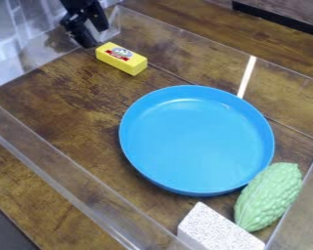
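Note:
My gripper (83, 29) is at the top left edge of the view, dark and partly cut off, just left of and above a yellow box (121, 59) with a red-and-white label. The box lies on the wooden floor of a clear-walled bin. Whether the fingers are open or shut is hard to make out.
A large blue plate (196, 139) fills the middle right. A green bumpy object (268, 195) and a white speckled block (217, 229) sit at the bottom right. Bare wood (62, 146) spans the left side; clear walls border the bin.

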